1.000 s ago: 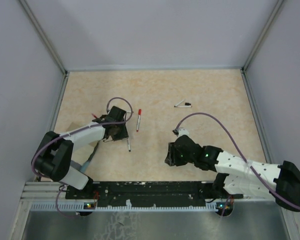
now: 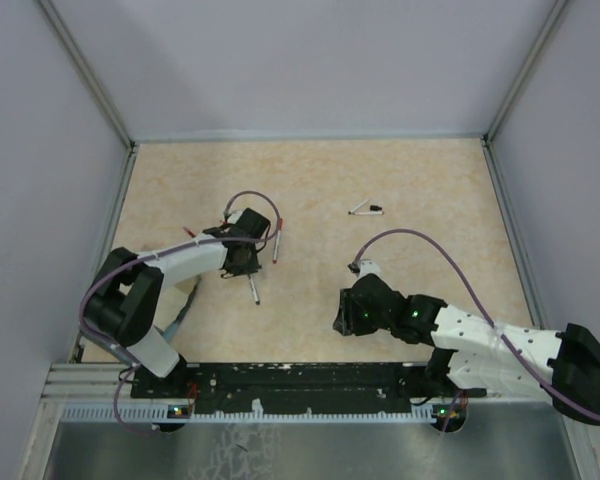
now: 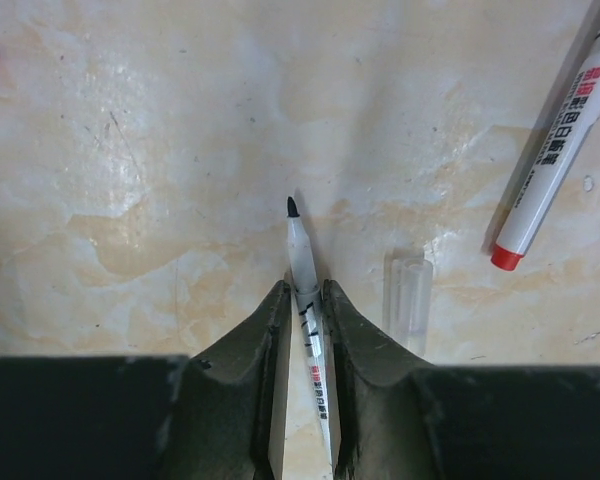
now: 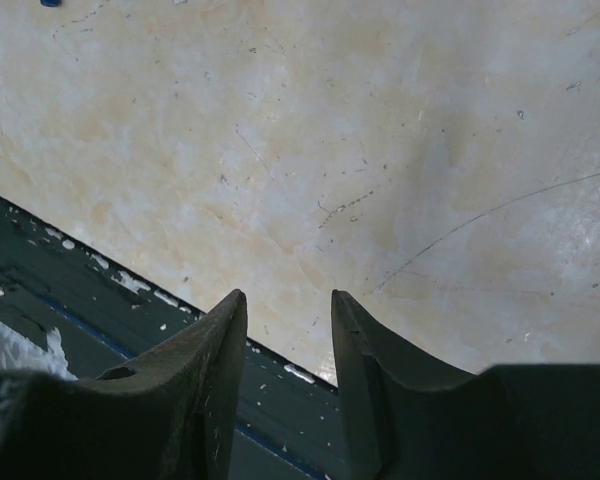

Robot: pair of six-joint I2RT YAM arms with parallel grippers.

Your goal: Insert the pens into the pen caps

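Observation:
An uncapped white pen with a black tip lies on the table under my left gripper, whose fingertips are close on either side of its barrel; whether they grip it is unclear. A clear cap lies just right of it. A red-ended pen lies farther right, also seen in the top view. My right gripper hangs open and empty over bare table near the front edge.
More white pens lie at the back right. A pale object lies under the left arm. The middle of the table is clear.
My left gripper has shifted slightly right and down onto the uncapped pen. The right arm has moved very slightly.

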